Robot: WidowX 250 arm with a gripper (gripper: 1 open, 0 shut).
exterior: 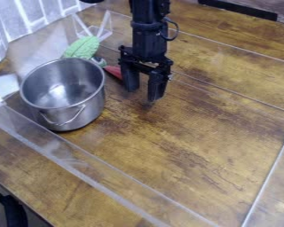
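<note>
The black gripper [145, 82] hangs low over the wooden table at the upper middle, its two fingers apart. A red object [114, 71], partly hidden behind the left finger, lies beside it; I cannot tell whether they touch. A steel pot [61, 89] with a wire handle stands to the lower left of the gripper. Behind the pot lies a pale green, corn-like object [82, 50].
The table [204, 133] is clear to the right and in front. Clear plastic edges run along the left and right sides. Something white [4, 87] sits at the far left beside the pot.
</note>
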